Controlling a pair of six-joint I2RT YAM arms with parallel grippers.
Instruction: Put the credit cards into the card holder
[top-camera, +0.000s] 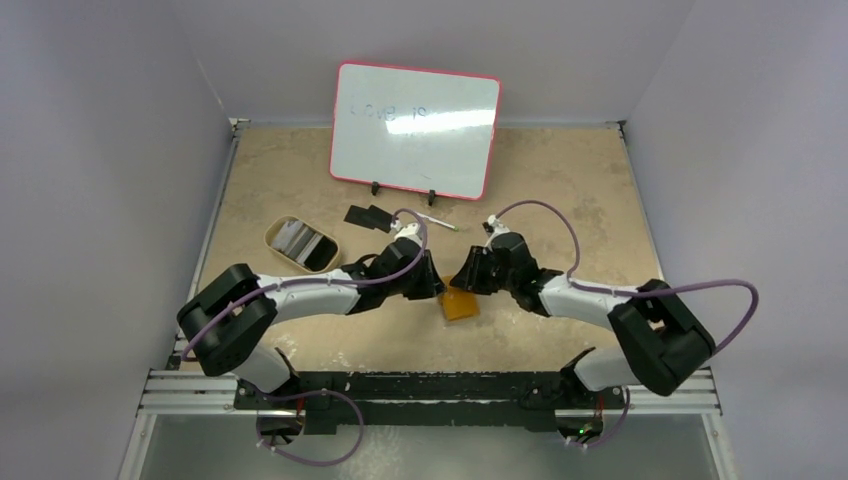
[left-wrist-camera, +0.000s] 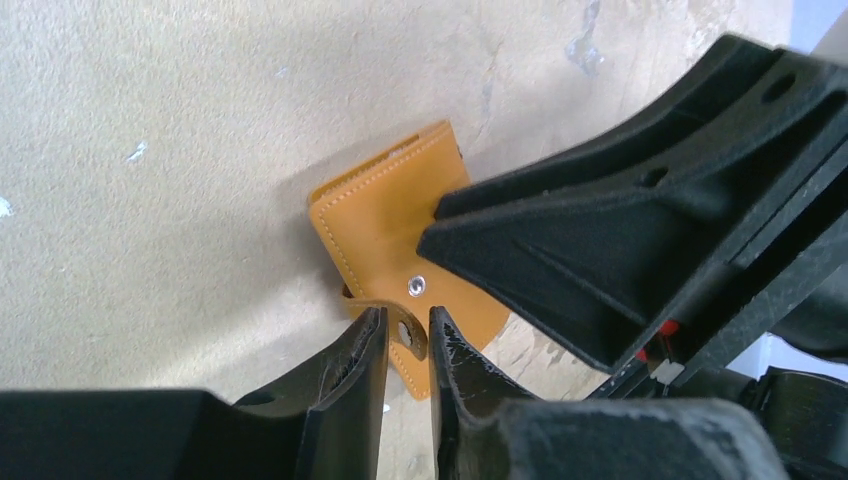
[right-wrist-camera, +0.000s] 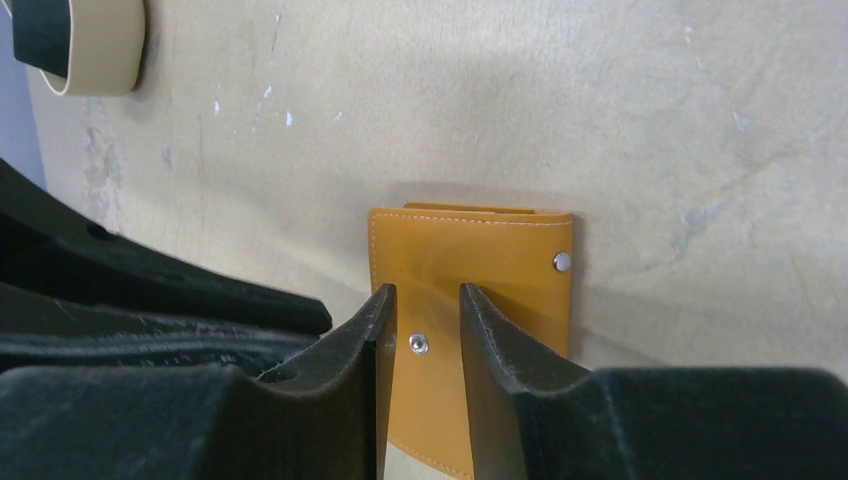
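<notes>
The orange leather card holder (top-camera: 460, 306) lies folded on the table between my two grippers. In the left wrist view, its stitched cover (left-wrist-camera: 390, 220) shows a metal snap, and a small curled strap (left-wrist-camera: 411, 340) sticks up between the fingers of my left gripper. Those fingers are slightly apart, with a gap beside the strap. My right gripper is partly open above the holder's stitched face (right-wrist-camera: 470, 260), with nothing held between its fingers. Whether any cards are inside the holder is hidden.
An oval beige tray (top-camera: 270, 238) at the left holds grey and black cards (top-camera: 300, 243). Two black cards (top-camera: 361, 216) and a pen (top-camera: 437, 222) lie behind my left arm. A whiteboard (top-camera: 415, 130) stands at the back. The table's right rear is clear.
</notes>
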